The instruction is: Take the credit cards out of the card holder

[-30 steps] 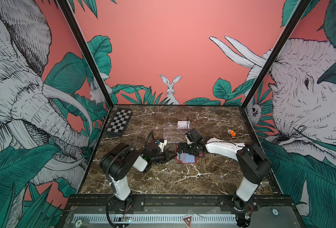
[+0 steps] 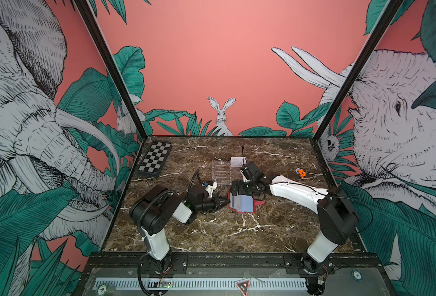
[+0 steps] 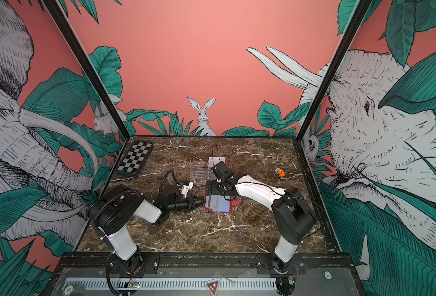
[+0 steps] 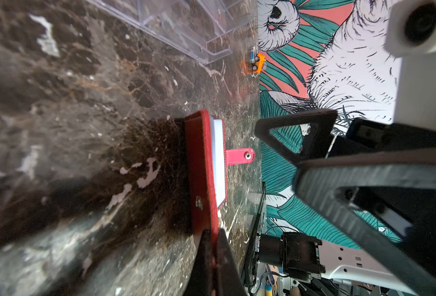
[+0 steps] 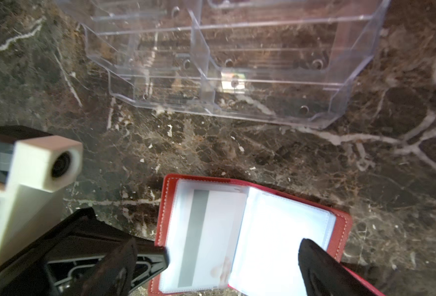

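Note:
The red card holder (image 5: 343, 231) lies open like a book on the table. A pale card with a grey stripe (image 5: 198, 236) shows under the clear sleeve of its left half; the right-hand sleeve (image 5: 282, 236) is washed out by glare. At the holder's left edge, my left gripper is shut, with the thin red edge running in between its fingertips. Above the holder hangs my right gripper, open, fingers spread wide and nothing between them. From the side, its fingers (image 4: 321, 180) stand clear of the sleeves.
A clear plastic compartment tray (image 5: 213, 88) stands just behind the holder, with a white item (image 2: 238, 161) at its back. A small orange toy (image 2: 301, 172) sits to the right, and a checkered board (image 2: 154, 157) at the back left. The front table area is free.
The right arm has shifted slightly, and its gripper now looks more spread above the holder. The left arm stays at the holder's left edge.

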